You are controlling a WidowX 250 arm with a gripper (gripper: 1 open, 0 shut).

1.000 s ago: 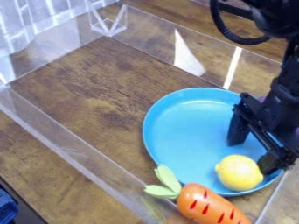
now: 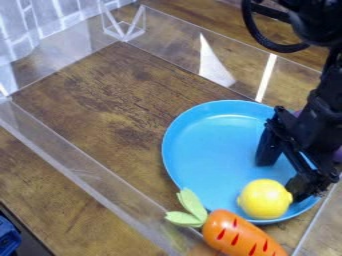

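Note:
A yellow lemon (image 2: 265, 199) rests in the front part of a blue plate (image 2: 207, 145). My black gripper (image 2: 287, 163) reaches in from the right over the plate, open, its fingers just behind and to the right of the lemon. An orange toy carrot (image 2: 241, 237) with pale green leaves lies in front of the plate at the bottom.
Clear plastic walls border the wooden surface (image 2: 100, 105). A blue object (image 2: 6, 240) sits at the bottom left corner, and part of a purple thing shows behind the gripper at the right. The wood left of the plate is clear.
The lemon has shifted slightly left and looks rounder from this angle. My gripper has moved very little.

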